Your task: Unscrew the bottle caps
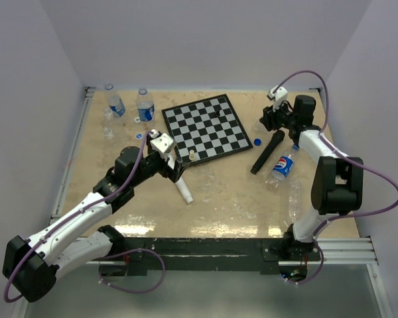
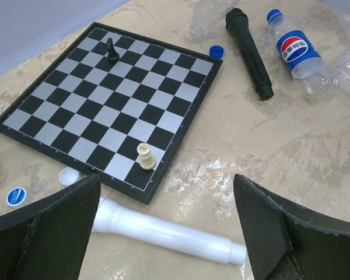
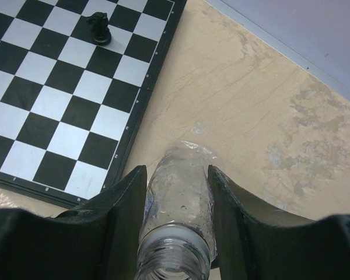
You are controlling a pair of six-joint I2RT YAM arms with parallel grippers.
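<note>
In the right wrist view, my right gripper is shut on a clear capless bottle [image 3: 178, 198], its open neck pointing back toward the camera. The same bottle [image 1: 259, 127] barely shows in the top view, right of the chessboard. My left gripper [image 1: 175, 173] stands open above the white microphone [image 2: 169, 233], with nothing between its fingers. A Pepsi bottle [image 2: 300, 53] with its blue cap [image 2: 274, 15] on lies at the right. Two labelled bottles [image 1: 115, 103] [image 1: 145, 106] stand at the back left. A loose blue cap [image 2: 216, 51] lies beside the chessboard.
The chessboard [image 1: 207, 127] carries one black piece [image 2: 112, 51] and one white piece [image 2: 145, 156]. A black microphone [image 1: 267, 152] lies near the right arm. Other clear bottles [image 1: 292, 202] [image 1: 107, 124] lie at both sides. The front middle of the table is free.
</note>
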